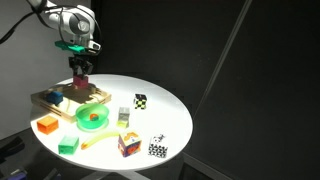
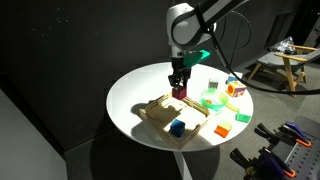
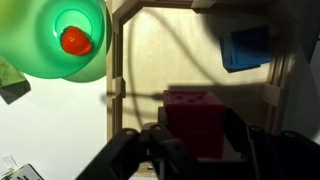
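A red block (image 1: 81, 83) is gripped in my gripper (image 1: 82, 74), which points down and is shut on it. In exterior view 2 the red block (image 2: 180, 93) shows over the far part of a shallow wooden tray (image 2: 157, 128). Seen from the wrist, the red block (image 3: 195, 118) sits between dark fingers, over the tray's light floor (image 3: 165, 50); whether it touches that floor, I cannot tell. A blue block (image 3: 246, 47) rests inside the tray, apart from the red one.
Beside the tray stands a green bowl (image 1: 83, 122) with a small red item (image 3: 75, 40) in it. An orange block (image 1: 47, 124), a green block (image 1: 68, 145), a yellow banana-like object (image 1: 100, 138) and several patterned cubes lie around the white table. Its far right is clear.
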